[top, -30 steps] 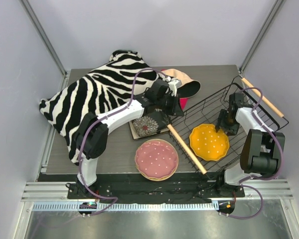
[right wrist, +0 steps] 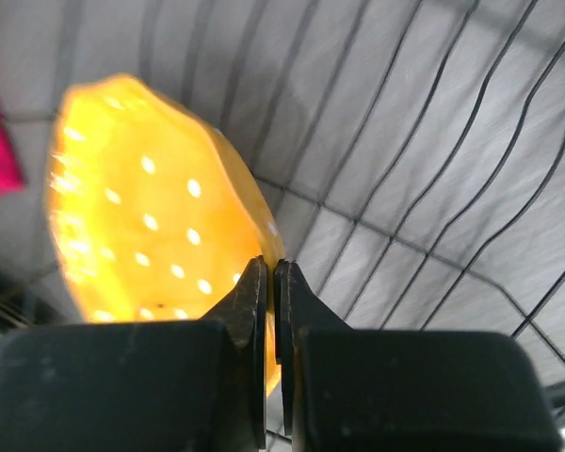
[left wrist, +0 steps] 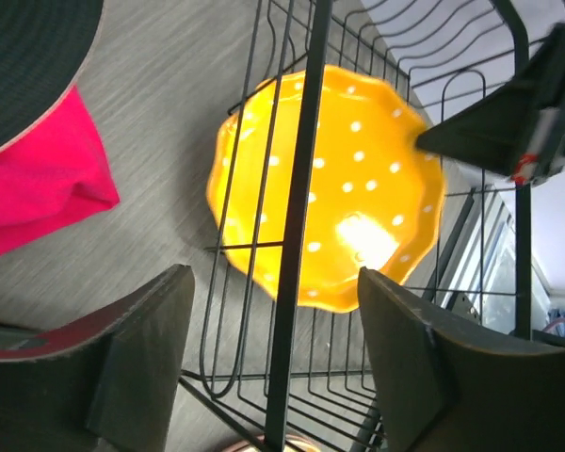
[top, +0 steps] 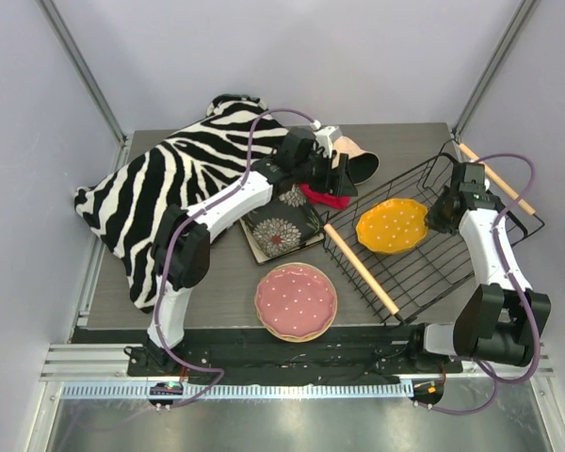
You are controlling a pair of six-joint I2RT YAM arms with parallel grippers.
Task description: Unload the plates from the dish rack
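Observation:
The yellow scalloped plate with white dots is inside the wire dish rack. My right gripper is shut on the plate's edge, which stands up toward it in the right wrist view. My left gripper is over the rack's upper left; in the left wrist view its fingers stand open on either side of a black rack bar, with the plate beyond. A pink dotted plate lies on the table left of the rack.
A zebra-striped cloth covers the left of the table. A floral box, red cloth and a black-and-beige hat lie near the rack's top left. Bare table shows below the zebra cloth.
My right gripper and the yellow plate in it have moved up the rack, toward the back. My left gripper has shifted slightly upward and right.

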